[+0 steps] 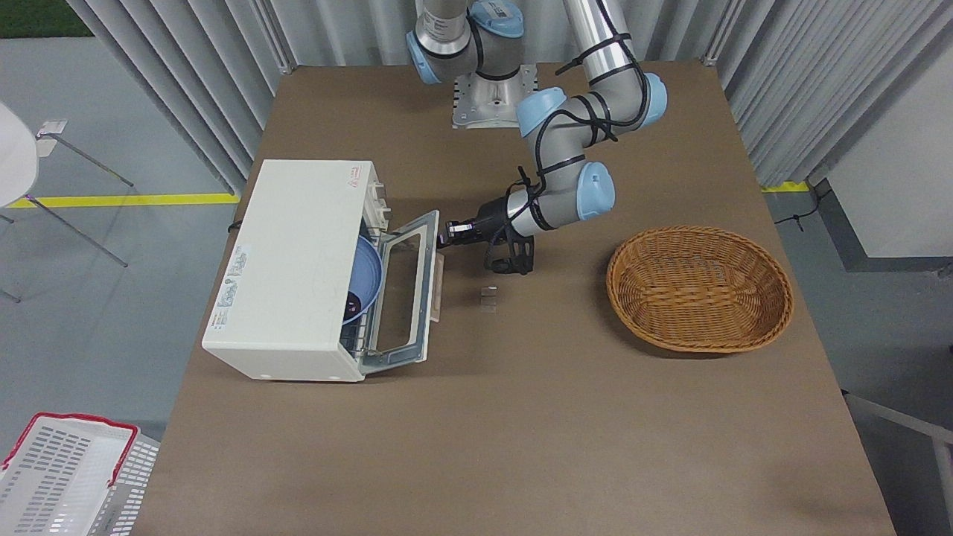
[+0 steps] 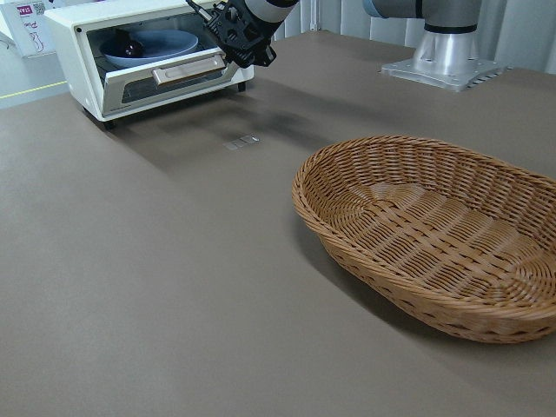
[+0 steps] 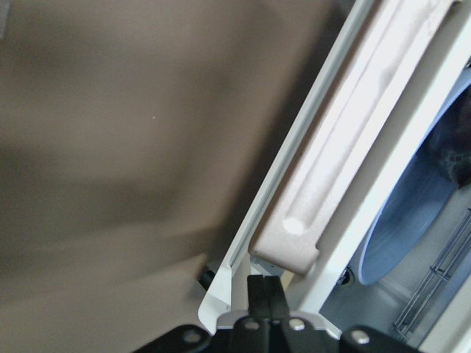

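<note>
A white toaster oven (image 1: 277,259) stands at the left of the table, its glass door (image 1: 418,348) partly raised, with a long handle (image 3: 346,132). Inside sits a blue bowl (image 1: 364,268) holding a dark round object (image 2: 130,48). My gripper is shut, its tips against the door's frame by one end of the handle; nothing shows between its fingers.
A wicker basket (image 1: 699,290) lies on the right of the table (image 1: 536,429). A small clear piece (image 1: 488,298) lies mid-table. The robot base stands at the back. The front of the table is clear.
</note>
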